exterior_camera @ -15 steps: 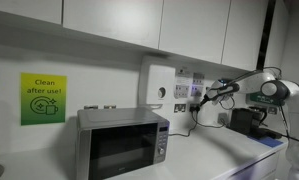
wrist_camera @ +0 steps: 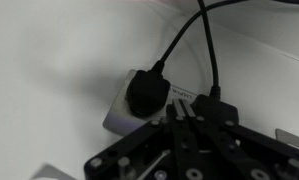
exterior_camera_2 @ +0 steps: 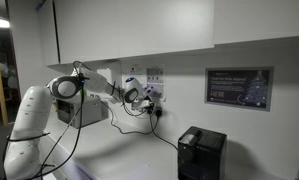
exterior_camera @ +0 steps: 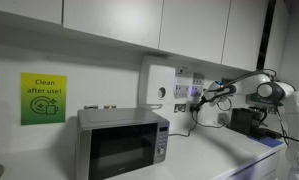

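Note:
A grey wall socket [wrist_camera: 124, 118] fills the middle of the wrist view, with two black plugs seated in it. The left plug [wrist_camera: 147, 92] and the right plug [wrist_camera: 215, 110] each trail a black cable upward in that view. In front of the socket, between the plugs, my gripper is shut, and no object shows between its fingers. Whether the fingertips touch the socket I cannot tell. From the second exterior view, the gripper [exterior_camera_2: 146, 104] is at the back wall by the sockets; in the first it looks small and dark [exterior_camera: 196, 106].
A microwave [exterior_camera: 119, 146] stands on the white counter [exterior_camera: 204, 148] against the wall. A black appliance [exterior_camera_2: 201, 153] sits at the other end. Loose cables [exterior_camera_2: 135, 131] hang along the wall. Cabinets [exterior_camera: 194, 30] overhang the counter, whose middle is clear.

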